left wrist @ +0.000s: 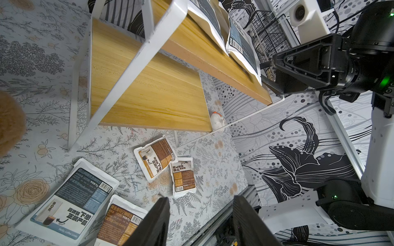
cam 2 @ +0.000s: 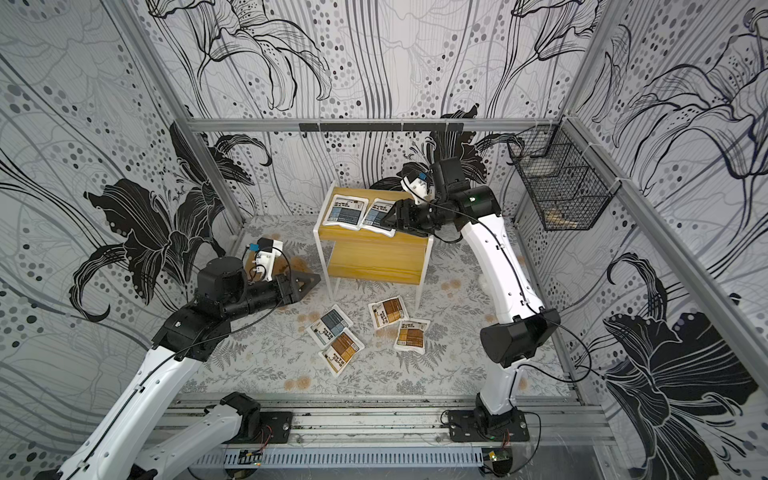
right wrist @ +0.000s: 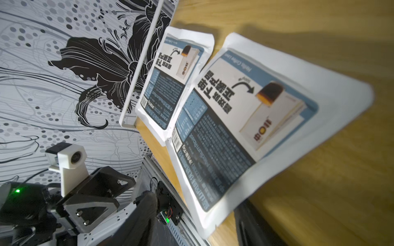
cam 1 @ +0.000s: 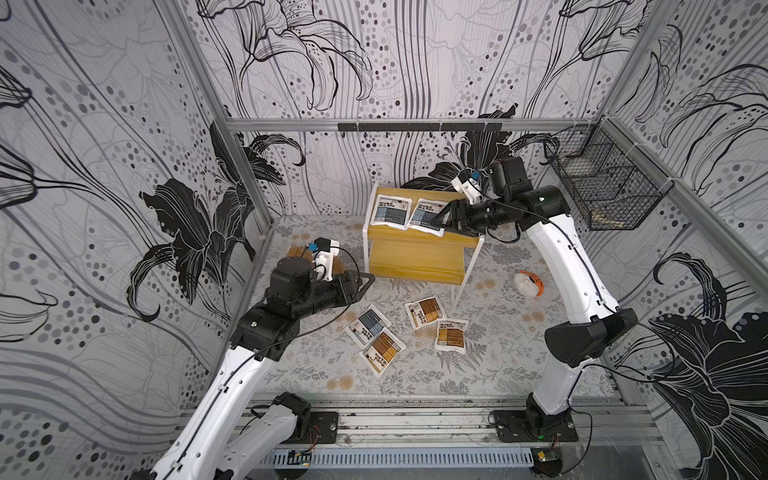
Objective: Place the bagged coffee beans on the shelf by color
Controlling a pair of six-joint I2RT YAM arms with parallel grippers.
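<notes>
Two blue-labelled coffee bags lie flat side by side on the upper board of the shelf [cam 1: 416,260]: the left bag [cam 1: 391,212] and the right bag [right wrist: 229,110]. My right gripper is open at the front corner of the right bag, its fingers apart and not clamped on it. On the floor before the shelf lie another blue bag [left wrist: 73,203] and three brown ones, including a brown bag [left wrist: 158,157] and one beside it [left wrist: 183,180]. My left gripper stands open above the floor, empty.
The lower shelf board [left wrist: 147,86] is bare. The upper board has free room right of the bags. A wire basket [cam 1: 612,180] hangs at the right wall, and an orange-and-white object [cam 1: 528,283] sits right of the shelf.
</notes>
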